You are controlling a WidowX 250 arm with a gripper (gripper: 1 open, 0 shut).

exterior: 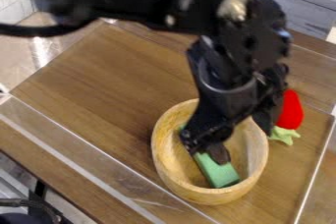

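A black gripper [234,135] reaches down from the top into a round wooden bowl [178,179], its fingers apart over a green block [219,174] lying in the bowl. The gripper hides the upper part of the block and the bowl's back; whether a finger touches the block I cannot tell.
A red object with green leaves [288,112] lies just right of the bowl, partly behind the gripper. The wooden table [92,81] is clear to the left. Clear strips edge it at lower left and right.
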